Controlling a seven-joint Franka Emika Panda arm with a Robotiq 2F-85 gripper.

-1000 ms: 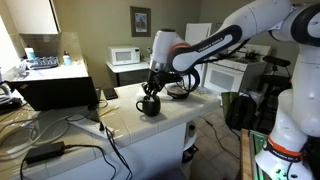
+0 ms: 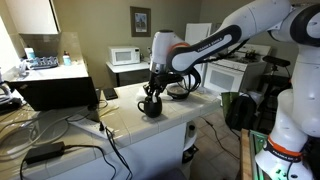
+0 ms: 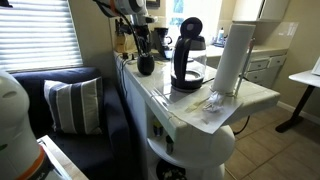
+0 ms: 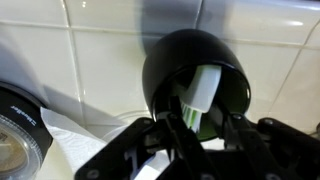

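Observation:
A black mug (image 4: 180, 50) stands on the white tiled counter, its mouth facing my camera. Inside its rim shows a slim white and green object (image 4: 203, 88), slanted, its lower end hidden in part by my gripper. My gripper is right over the mug, with dark fingers on either side of that object; whether they touch it is unclear. In exterior view 1 the gripper (image 2: 156, 88) points down at the top of the mug (image 2: 150, 106). The mug (image 3: 146, 65) also appears on the counter in exterior view 2.
Beside the mug lie a white paper (image 4: 68, 130) and a round metal-rimmed item (image 4: 18, 145). A coffee pot (image 3: 190, 60) and a paper towel roll (image 3: 234, 58) stand farther along the counter. A dark pan (image 2: 178, 91) lies behind the gripper.
In exterior view 1 the gripper stays over the mug, with at most a very slight shift. The mug has not visibly moved.

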